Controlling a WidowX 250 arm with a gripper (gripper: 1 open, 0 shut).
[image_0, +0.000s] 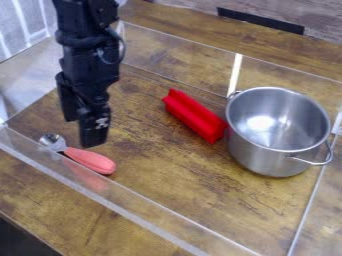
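My black gripper hangs open at the left of the camera view, pointing down, just above and slightly behind a pink-handled tool with a metal head, which lies on the wooden surface. A red oblong object lies in the middle, right of the gripper. A steel pot with two handles stands at the right.
Clear plastic walls edge the wooden work area along the front, left and right. The middle front of the surface is bare, as is much of the back.
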